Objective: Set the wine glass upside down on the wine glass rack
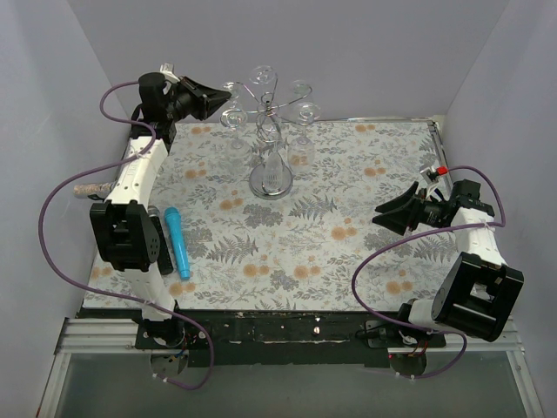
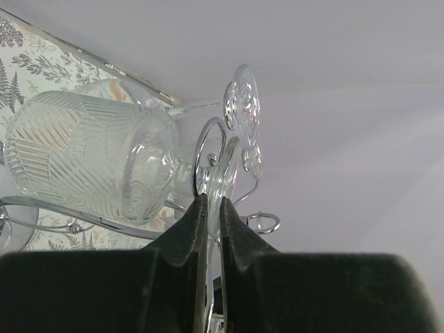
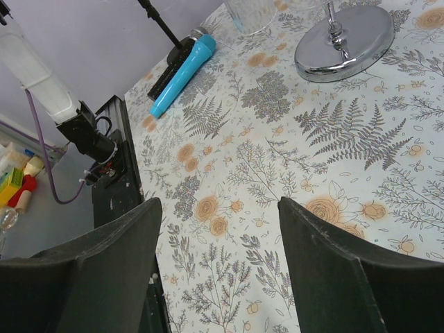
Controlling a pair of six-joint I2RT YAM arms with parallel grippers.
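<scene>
My left gripper is shut on the round foot of a clear wine glass [image 2: 90, 152], whose patterned bowl hangs below the foot, mouth down. A curled chrome loop of the wine glass rack [image 2: 198, 156] lies right by this glass's stem, just under the foot; whether the stem is fully inside it I cannot tell. From above, the same gripper [image 1: 226, 93] is at the rack's left arm, and the rack's round base [image 1: 271, 178] stands at the back left of the table. My right gripper is open and empty over the right side.
Other clear glasses hang upside down around the rack, one foot [image 1: 262, 75] at its back and another [image 1: 300, 89] at its right. A blue microphone [image 1: 177, 244] and a dark one lie near the left arm. The table's middle and right are clear.
</scene>
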